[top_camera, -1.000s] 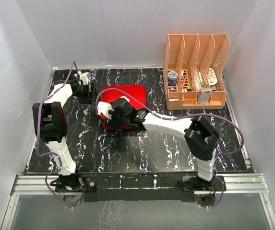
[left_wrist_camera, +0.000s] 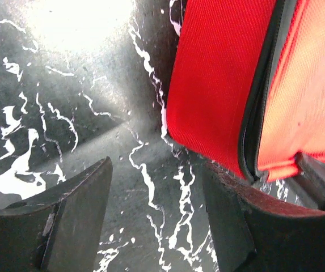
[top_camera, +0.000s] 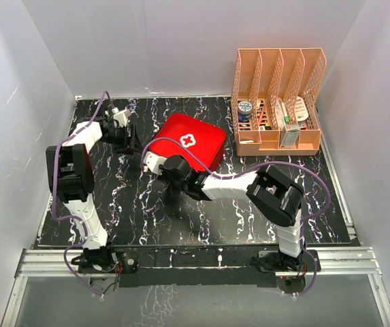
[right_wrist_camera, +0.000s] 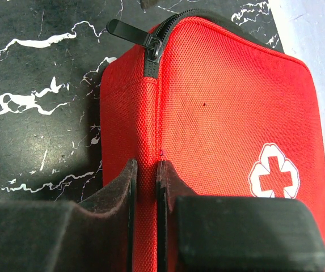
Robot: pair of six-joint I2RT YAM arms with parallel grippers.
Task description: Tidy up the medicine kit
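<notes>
The red medicine bag [top_camera: 201, 136] with a white cross lies at the back middle, turned at an angle. My right gripper is shut on its zippered edge at the front corner; the zipper pull shows above the fingers in the right wrist view. My left gripper hangs open to the left of the bag, over bare marble, with the bag's red side and black zipper [left_wrist_camera: 253, 96] just beyond its fingers.
A peach organizer [top_camera: 269, 142] at the back right holds a round tin [top_camera: 245, 108], boxes and other small items in compartments. The marble surface at front and left is clear. Walls bound the sides and back.
My right gripper has moved down toward the front with the bag's edge, and the bag has rotated, its right side shifting rightward. The left gripper has moved slightly.
</notes>
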